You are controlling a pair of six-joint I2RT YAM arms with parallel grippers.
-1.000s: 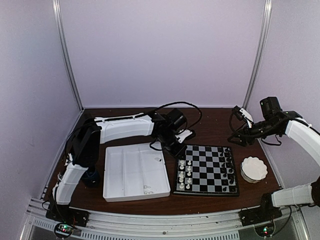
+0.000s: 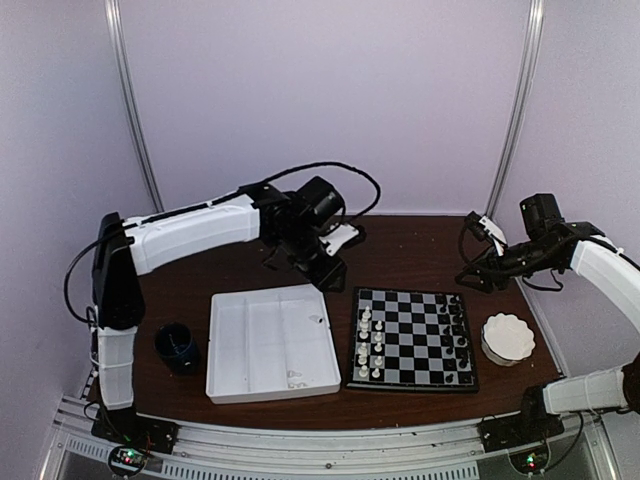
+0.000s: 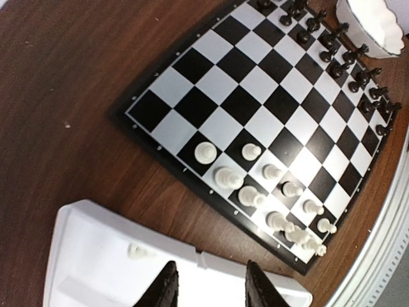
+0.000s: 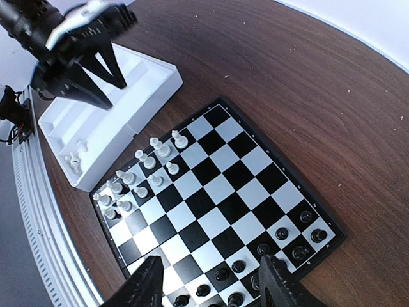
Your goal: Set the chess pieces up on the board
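The checkered chessboard (image 2: 412, 335) lies on the table's right half. White pieces (image 3: 229, 178) stand in two uneven rows along its left side, and black pieces (image 2: 460, 340) stand along the right. A white piece (image 3: 205, 152) stands nearest the far end of the left edge column. The white tray (image 2: 268, 345) left of the board holds a few pale pieces (image 4: 75, 162) at its near end and a lone piece (image 3: 137, 251) farther back. Above the tray's far right corner, my left gripper is open and empty. My right gripper hovers open beyond the board's far right corner, with nothing between its fingers.
A white scalloped bowl (image 2: 507, 338) stands right of the board. A dark cup (image 2: 177, 347) is left of the tray. The table behind tray and board is bare.
My left gripper has moved from the board's far left corner leftward and back, over the tray's corner. The white piece there now shows on the board. My right arm has stayed still.
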